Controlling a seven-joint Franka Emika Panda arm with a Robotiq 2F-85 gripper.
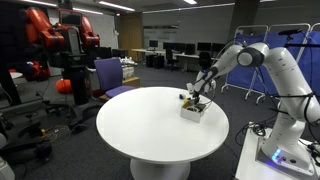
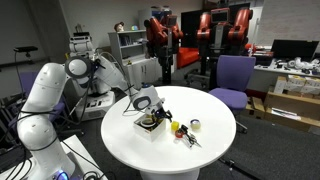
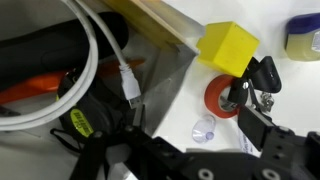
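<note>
My gripper is open, its dark fingers spread at the bottom of the wrist view with nothing seen held between them. It hovers at the side of a white open box [image 2: 152,133], over the box wall. Inside the box, the wrist view shows a white cable [image 3: 127,80], a black case with a yellow label [image 3: 82,122] and other dark items. Just outside the wall stands a yellow block [image 3: 228,47], with a red ring-shaped thing [image 3: 213,97] beside it.
A black tool [image 3: 264,78] lies by the red thing, and a blue-and-yellow roll [image 3: 303,40] is farther off. In exterior view 2, much of the round white table [image 2: 135,155] is clear. A purple chair [image 2: 235,75] stands behind it.
</note>
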